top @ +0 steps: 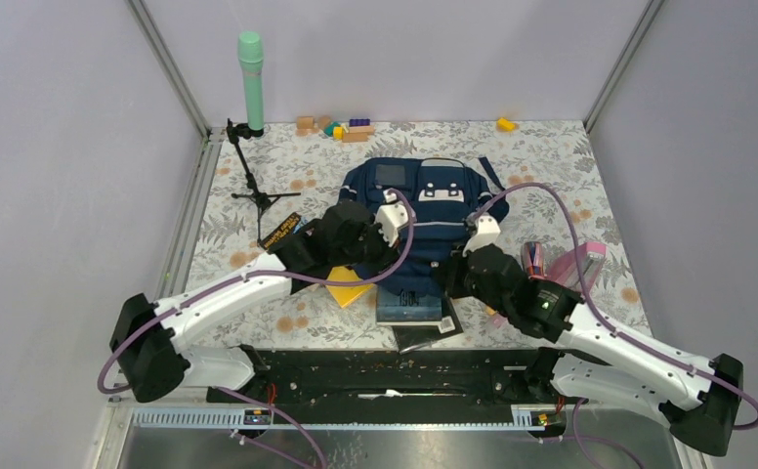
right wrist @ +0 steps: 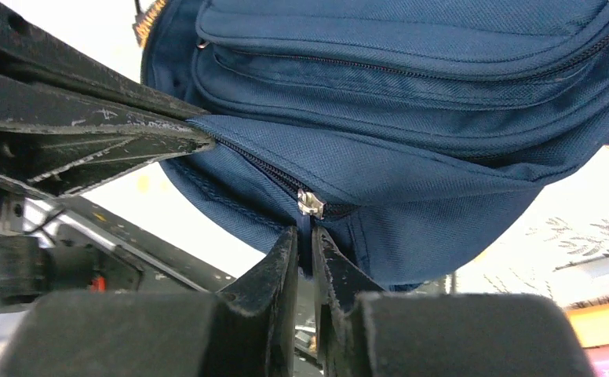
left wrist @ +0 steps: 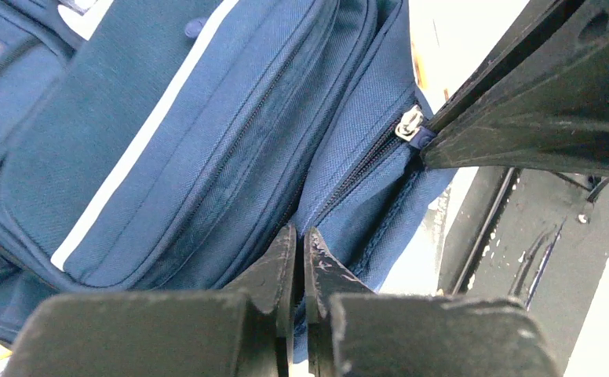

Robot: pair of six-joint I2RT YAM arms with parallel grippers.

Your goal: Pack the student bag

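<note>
The navy student bag [top: 424, 181] lies flat mid-table, its opening toward the front edge. My left gripper is shut on a pinch of bag fabric beside the zipper, the zipper teeth [left wrist: 356, 177] running away from it. At the zipper's metal slider [right wrist: 311, 204], my right gripper is closed on the small blue pull tab. Zipper and opening are mostly hidden under both arms in the top view. A dark blue book [top: 409, 309] and a yellow book [top: 346, 293] lie by the bag's front.
A black folder [top: 432, 334] sits near the front edge. To the right are a pink box [top: 590, 259] and a patterned cylinder [top: 533, 256], partly behind my right arm. A green lamp [top: 252, 78] on a black stand is back left; small blocks [top: 356, 137] line the back.
</note>
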